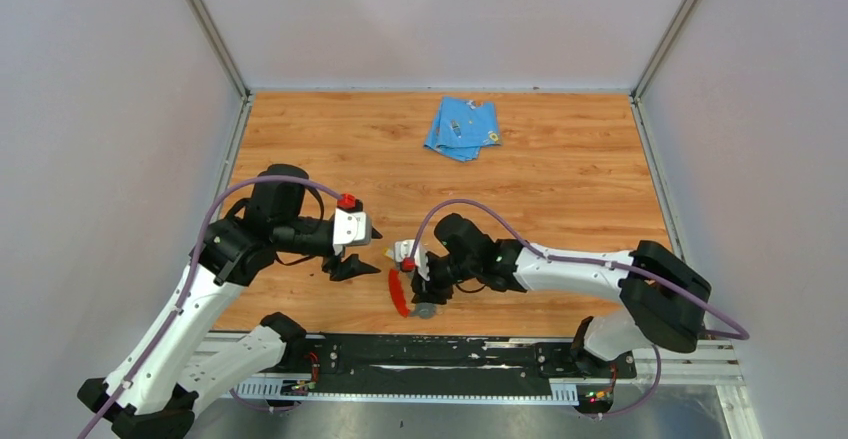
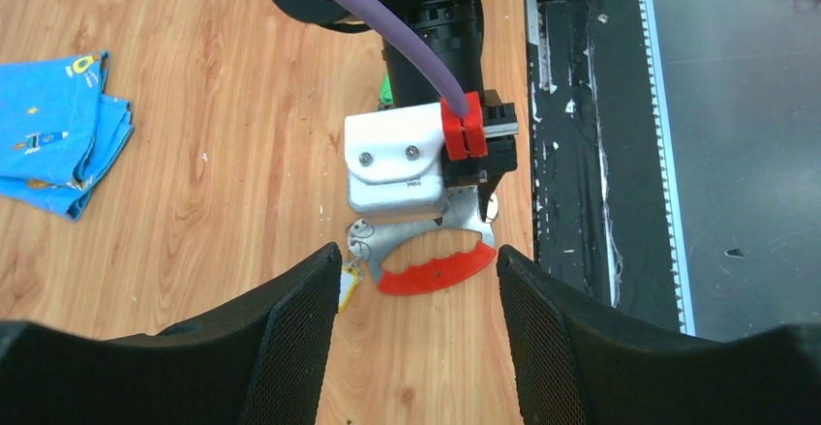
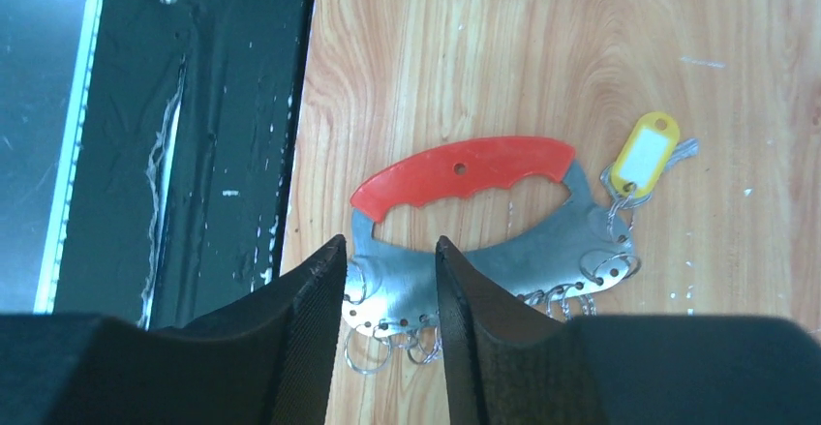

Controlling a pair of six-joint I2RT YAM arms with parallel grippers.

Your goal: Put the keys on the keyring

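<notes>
A grey metal keyring plate with a red handle [image 3: 460,168] lies flat on the table, wire rings along its lower edge. At its upper right corner lie the keys with a yellow tag [image 3: 643,157]; their small chain reaches over that corner, but whether it is linked to a ring I cannot tell. My right gripper is open above the plate, nothing gripped. To the left of the plate, my left gripper [image 1: 376,249] hovers with its fingers apart and empty. Between its fingers, the left wrist view shows the red handle [image 2: 438,273] beyond, partly below the right gripper.
A folded blue cloth [image 1: 463,129] lies at the back of the table. The black strip [image 1: 430,364] runs along the front edge, close to the plate. Bare wood surrounds the cloth and fills the right rear.
</notes>
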